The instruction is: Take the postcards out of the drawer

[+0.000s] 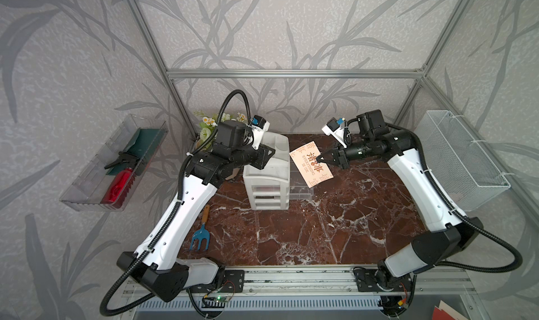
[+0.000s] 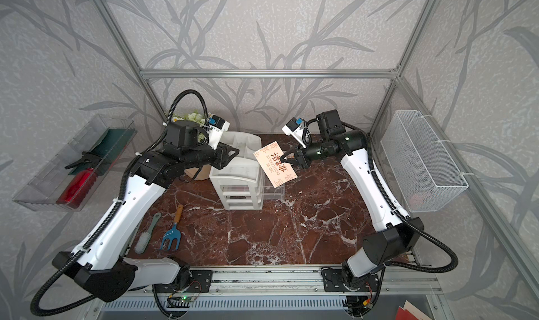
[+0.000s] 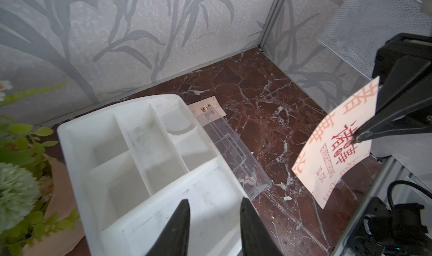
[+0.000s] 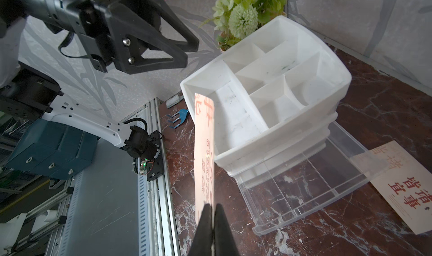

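Observation:
A pink postcard (image 1: 306, 168) (image 4: 203, 152) is held up by my right gripper (image 1: 319, 158), shut on its edge. A second postcard (image 3: 204, 107) (image 4: 402, 188) lies on the table behind and right of the white organizer, partly beside or under the clear drawer (image 3: 249, 175) (image 4: 301, 179), which stands out from the organizer's right side. My left gripper (image 1: 264, 154) hangs over the organizer (image 1: 266, 190), its fingers apart, with nothing between them.
Flowers in a pot (image 3: 18, 193) stand left of the organizer. A rake (image 1: 203, 235) and a brush (image 2: 144, 235) lie at the front left. A mesh basket (image 1: 460, 157) is at the right wall. The right half of the table is mostly clear.

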